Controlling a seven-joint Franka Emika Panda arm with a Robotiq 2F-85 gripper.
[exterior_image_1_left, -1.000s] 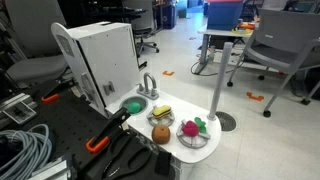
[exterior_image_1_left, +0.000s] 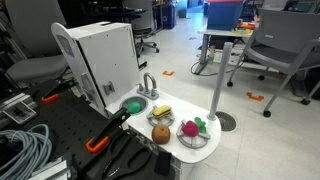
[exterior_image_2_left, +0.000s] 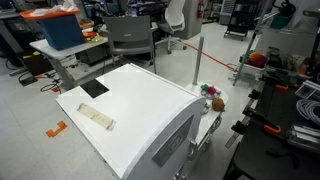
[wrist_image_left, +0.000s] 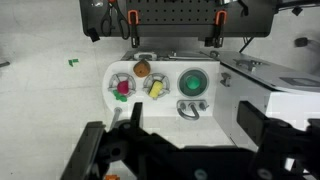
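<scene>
My gripper stands open in the wrist view, its dark fingers (wrist_image_left: 97, 142) wide apart with nothing between them. Beneath it, apart from it, is a white toy kitchen counter (wrist_image_left: 165, 130). A green round object (wrist_image_left: 193, 82) sits in the sink beside a grey faucet (wrist_image_left: 187, 108). On one burner rests a yellow item (wrist_image_left: 156, 89); on the other is a red item (wrist_image_left: 123, 87) with green bits near it. A brown round object (exterior_image_1_left: 161, 133) lies between the burners, near the counter's edge.
A white box-like cabinet (exterior_image_1_left: 103, 62) rises beside the sink, and a thin white post (exterior_image_1_left: 221, 77) stands at the counter's far end. Along one side runs a black table (exterior_image_1_left: 62, 125) with cables and clamps. Open floor (exterior_image_1_left: 262, 145) lies beyond the post.
</scene>
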